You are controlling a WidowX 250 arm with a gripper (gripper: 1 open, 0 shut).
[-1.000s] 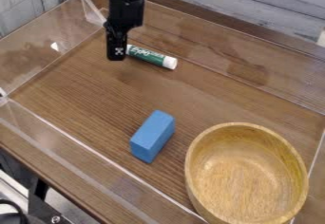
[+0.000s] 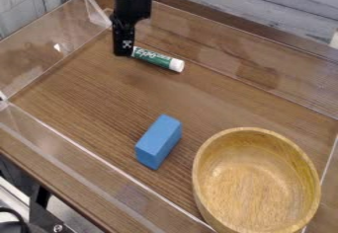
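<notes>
The black gripper [image 2: 123,46] hangs at the top centre-left of the camera view, just left of a green and white tube [image 2: 154,58] lying on the wooden table. Its fingertips are low, close to the tube's left end; whether they touch it or how far apart they stand is too small to tell.
A blue block [image 2: 158,141] lies near the front middle. A large yellow bowl [image 2: 256,188] sits at the front right. The middle and right back of the table [image 2: 238,79] are clear. A transparent wall runs along the left edge.
The gripper has shifted slightly up and toward the tube's left end. The tube, block and bowl look unmoved.
</notes>
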